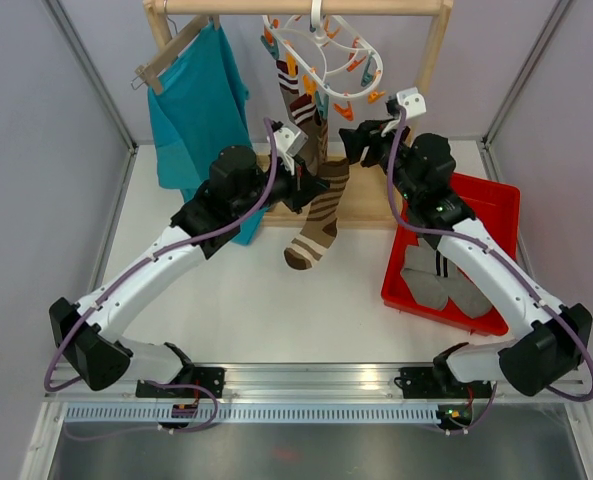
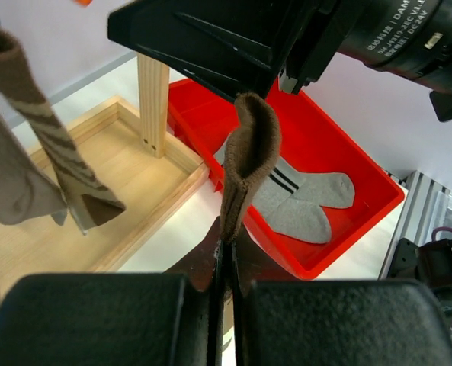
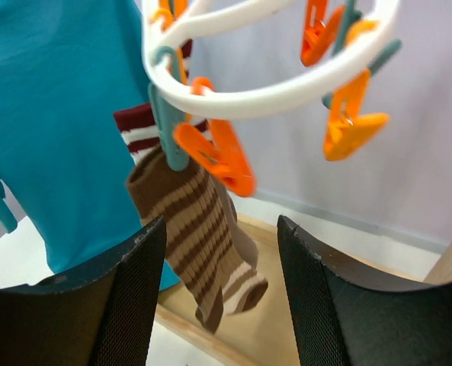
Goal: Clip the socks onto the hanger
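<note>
A brown sock (image 1: 314,240) with lighter stripes hangs from my left gripper (image 1: 321,186), which is shut on it near its upper end. In the left wrist view, the brown cuff (image 2: 248,152) stands up out of the closed fingers. My right gripper (image 1: 351,148) is beside the white clip hanger (image 1: 374,72), below its right side. The right wrist view shows the right fingers (image 3: 138,282) apart, nothing between them, below an orange clip (image 3: 229,152) on the hanger's rim. Other striped socks (image 3: 191,221) hang from clips at the left.
A red bin (image 1: 506,215) with grey socks (image 1: 426,285) stands at the right, partly under the right arm. Blue cloth (image 1: 201,110) hangs at the left of the wooden rack (image 1: 434,45). The white table front is clear.
</note>
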